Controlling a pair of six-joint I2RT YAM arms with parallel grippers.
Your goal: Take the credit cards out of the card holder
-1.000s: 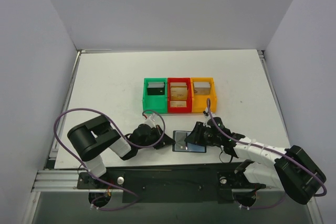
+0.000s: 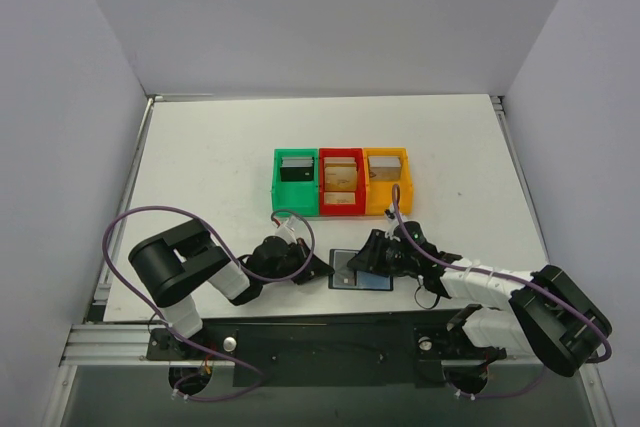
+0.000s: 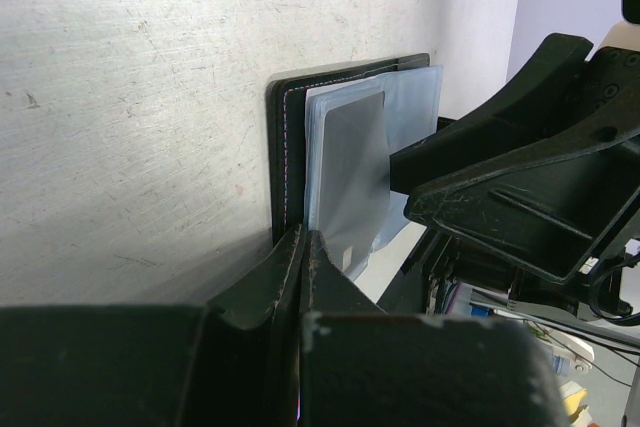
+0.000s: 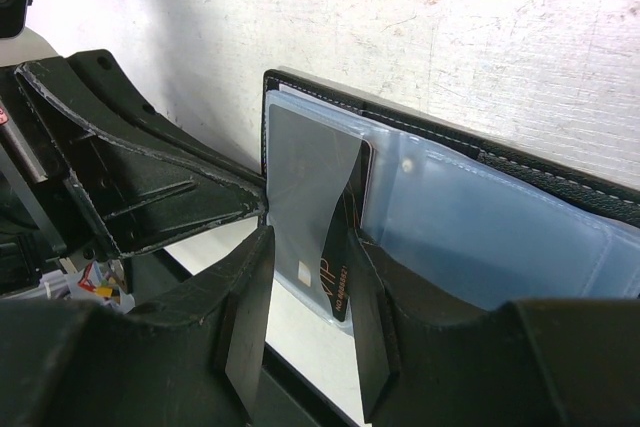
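The card holder [image 2: 378, 283] lies open on the table near its front edge, with black borders and clear bluish sleeves. In the left wrist view, my left gripper is shut on the holder's [image 3: 290, 137] near border. A grey and black card [image 4: 347, 232] sits in a sleeve, its dark printed edge showing in the right wrist view. My right gripper is part open over that card, one fingertip on either side, nothing clearly pinched. From above, the left gripper [image 2: 329, 268] and right gripper [image 2: 356, 264] stand close together over the holder.
Behind the holder stand a green box [image 2: 296, 193], a red box [image 2: 341, 209] and a yellow box [image 2: 388, 189], with cards or packets inside. White table surface is free to the left and right of the boxes.
My right gripper has shifted slightly left over the holder, and its arm has swung a little with it. The left arm and the holder have stayed put.
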